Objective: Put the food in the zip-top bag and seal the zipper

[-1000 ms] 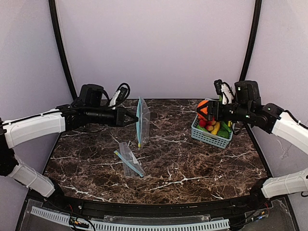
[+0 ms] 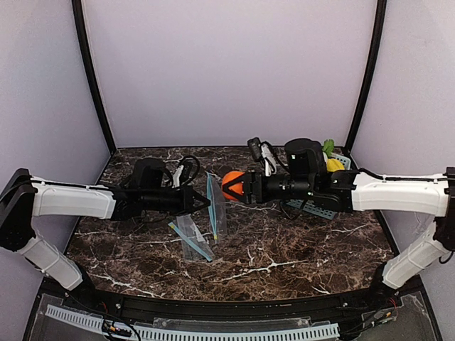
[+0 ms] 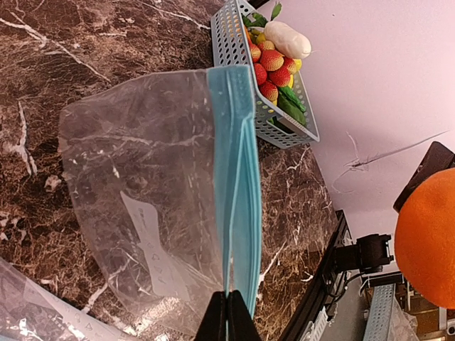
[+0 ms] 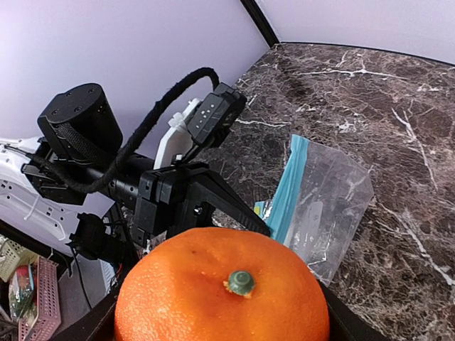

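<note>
A clear zip top bag with a blue zipper strip (image 3: 234, 142) hangs from my left gripper, which is shut on the strip's edge. In the top view this bag (image 2: 218, 206) stands upright in front of the left gripper (image 2: 209, 202). An orange fruit with a small green stem (image 4: 241, 283) fills the lower part of the right wrist view. My right gripper (image 2: 234, 187) is shut on this orange fruit, holding it in the air just right of the bag. The fruit hides most of the right fingers in the right wrist view.
Another clear bag with a blue strip (image 2: 190, 240) lies flat on the dark marbled table (image 2: 284, 263). A grey basket (image 3: 234, 46) of mixed fruit and vegetables stands at the back right, partly behind the right arm. The table's front middle is clear.
The right gripper has carried the orange fruit left, from over the basket to beside the bag. The left gripper, with its bag, has come forward and lower.
</note>
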